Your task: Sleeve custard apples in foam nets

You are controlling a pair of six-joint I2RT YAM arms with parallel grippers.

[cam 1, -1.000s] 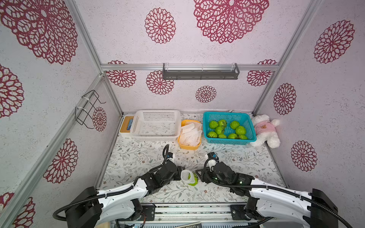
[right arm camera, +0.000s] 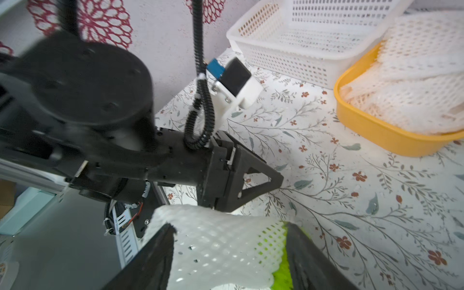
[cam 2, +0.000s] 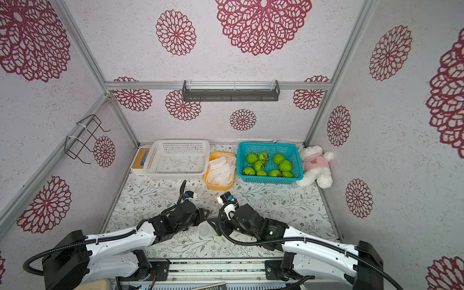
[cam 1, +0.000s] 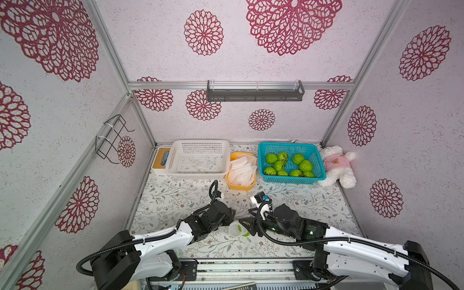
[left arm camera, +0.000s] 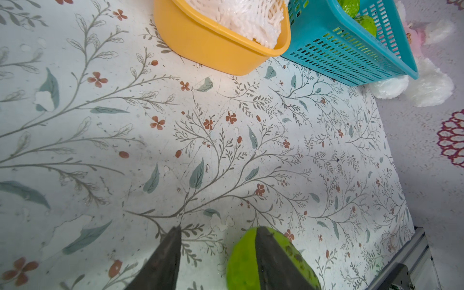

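A green custard apple lies low at front centre, partly covered by a white foam net [right arm camera: 212,246] in the right wrist view. My left gripper is part open beside the fruit, with no net showing between its fingers in its own view. My right gripper stands open over net and fruit, its fingers either side of them. Spare nets [cam 1: 240,169] lie in a yellow tray [cam 2: 220,186]. More custard apples [cam 1: 298,158] fill a teal basket [cam 1: 290,179].
An empty white basket [cam 1: 195,176] stands at the back left, beside a small box with an orange insert [cam 1: 159,157]. A plush bear [cam 1: 338,169] sits at the back right. The table between trays and grippers is clear.
My right gripper has moved over the fruit and net, covering more of them in the top left view. The left arm has shifted slightly.
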